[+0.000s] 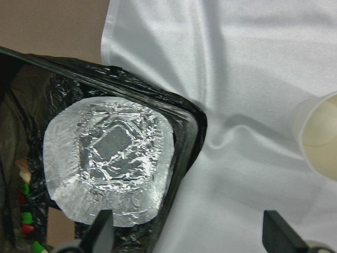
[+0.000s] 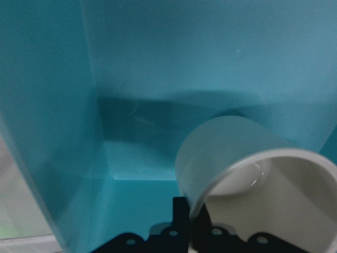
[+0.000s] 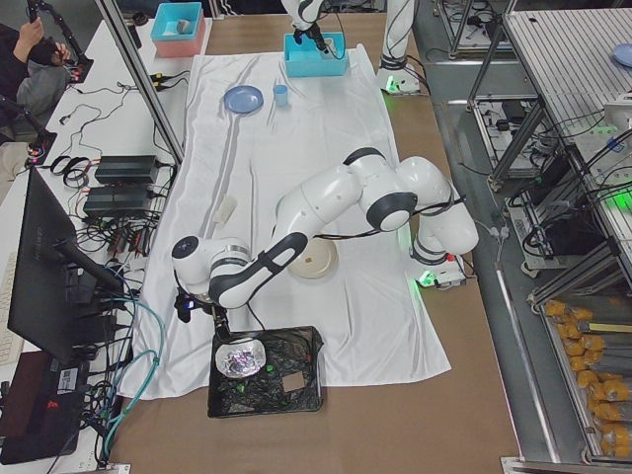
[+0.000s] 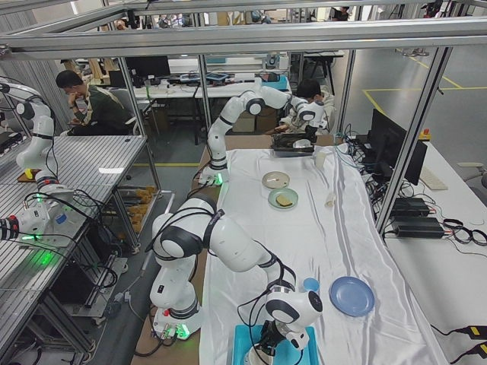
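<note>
A foil-covered disc [image 1: 108, 158] lies inside the black bin [image 3: 296, 400], beside small colored bits. My left gripper is open above the bin's edge, nothing between its fingers. A white cup [image 1: 313, 126] lies or stands on the cloth to the right in the left wrist view. In the right wrist view my right gripper is shut on the rim of a white cup [image 2: 226, 142], tilted on its side inside the blue bin [image 2: 52, 132].
A blue plate [image 4: 351, 295] and blue cup [image 4: 310, 284] sit near the blue bin. A green plate [image 4: 283, 202] and beige plate [image 4: 275, 176] occupy the cloth's middle. Cables and monitor line one side.
</note>
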